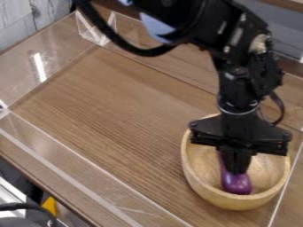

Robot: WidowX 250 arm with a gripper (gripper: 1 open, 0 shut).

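A tan bowl [203, 186] sits at the lower right of the wooden table, with a purple elongated object [235, 181] lying inside it. My black gripper [236, 158] is lowered into the bowl over that object, hiding its upper part. The fingertips are mostly hidden by the gripper body, so I cannot see whether anything is between them.
The wooden table [106, 106] is clear to the left and middle. Clear plastic edging runs along its left side. Dark items and cables lie beyond the lower left edge.
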